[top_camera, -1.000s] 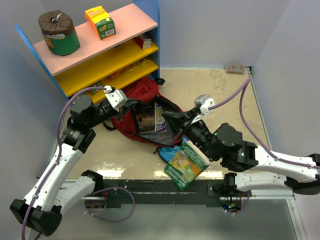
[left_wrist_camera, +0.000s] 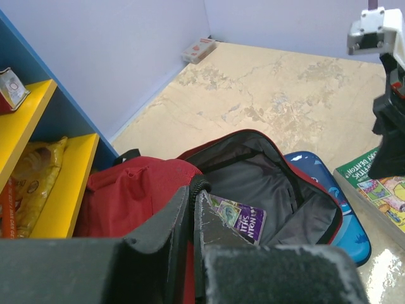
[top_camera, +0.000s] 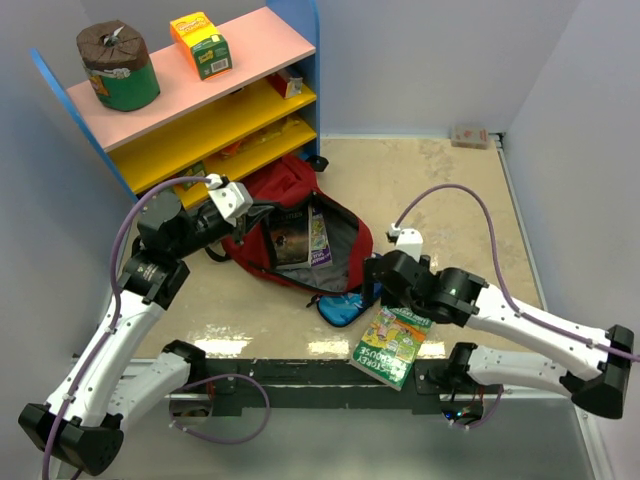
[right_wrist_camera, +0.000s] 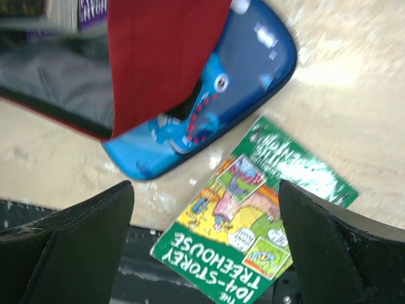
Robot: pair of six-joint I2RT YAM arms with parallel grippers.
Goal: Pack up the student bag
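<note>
The red backpack (top_camera: pixel 355 258) lies with its mouth open toward the front, showing a grey lining and books (top_camera: pixel 319 240) inside. At the bag's upper edge (left_wrist_camera: pixel 200 183), my left gripper is shut on the dark rim. A blue pencil case (top_camera: pixel 338 311) lies in front of the bag, partly beneath its red flap (right_wrist_camera: pixel 152 57). The green and yellow book (top_camera: pixel 388 348), lettered "The 104-Storey Treehouse", lies flat right of the pencil case. Above the book hangs my right gripper, open; its fingers (right_wrist_camera: pixel 88 237) stand apart with nothing between them.
A shelf unit (top_camera: pixel 215 115) stands at the back left, carrying a green-brown canister (top_camera: pixel 118 75) and a yellow-green box (top_camera: pixel 201 46). A small clear box (top_camera: pixel 469 136) sits by the far wall. The right side of the table is bare.
The book was tilted up by my right gripper and now lies flat. My right gripper came right and forward over the book. The left arm stayed still.
</note>
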